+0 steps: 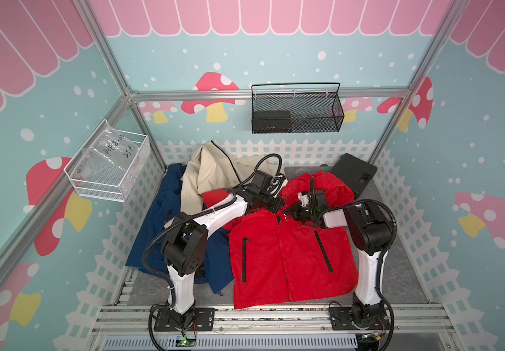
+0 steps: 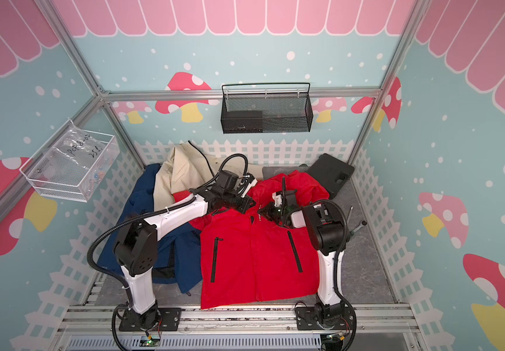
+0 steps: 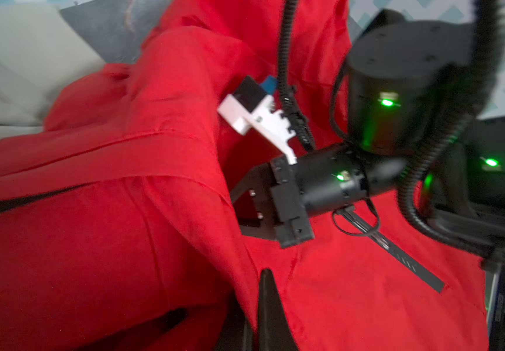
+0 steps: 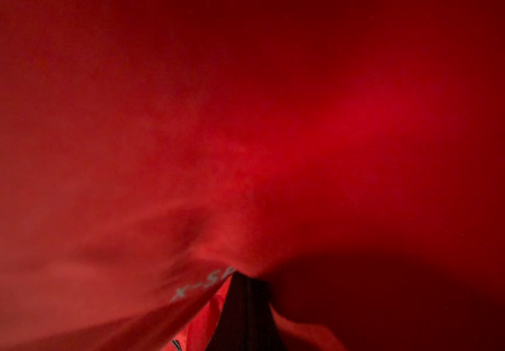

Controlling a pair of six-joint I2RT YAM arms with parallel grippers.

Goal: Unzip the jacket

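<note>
The red jacket (image 1: 258, 251) lies front up, its centre line running down between two black pocket zips; its upper part is bunched and folded. A small dark spot shows on that line near the chest, too small to identify. My left gripper is shut, with a folded red edge running down into its fingers. In the right wrist view, cloth gathers to a point at the tips of my right gripper, which is shut on it. Both grippers meet closely over the chest in the top left view. The main zip's slider cannot be made out.
A blue garment (image 1: 173, 234) and a beige one (image 1: 205, 175) lie heaped left of the jacket. A black flat case (image 1: 355, 174) rests at the back right. Bare grey table (image 1: 398, 269) shows on the right; a black mesh basket (image 1: 317, 120) hangs on the back wall.
</note>
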